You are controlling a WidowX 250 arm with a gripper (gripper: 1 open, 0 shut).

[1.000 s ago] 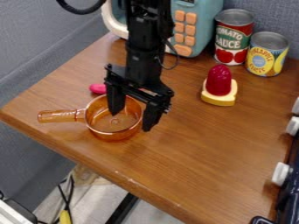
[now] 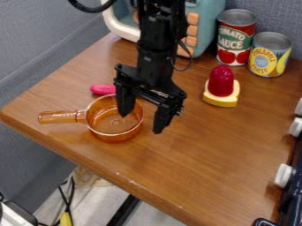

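Note:
My black gripper (image 2: 141,112) is over the table, its near finger at the right rim of an amber see-through pan (image 2: 109,132) whose handle points left. The two fingers stand apart, with nothing seen between them. A pink object (image 2: 101,89) lies behind the pan, partly hidden. To the right, a red oval piece (image 2: 221,80) sits on a cream and yellow base (image 2: 221,100).
A teal toy appliance (image 2: 206,26) and two cans, red (image 2: 235,40) and yellow (image 2: 268,58), stand at the back. A dark appliance with white knobs (image 2: 289,190) lines the right edge. The front middle of the table (image 2: 207,154) is clear.
My gripper has shifted slightly right from where it was a second ago. The pan and the other objects look unchanged.

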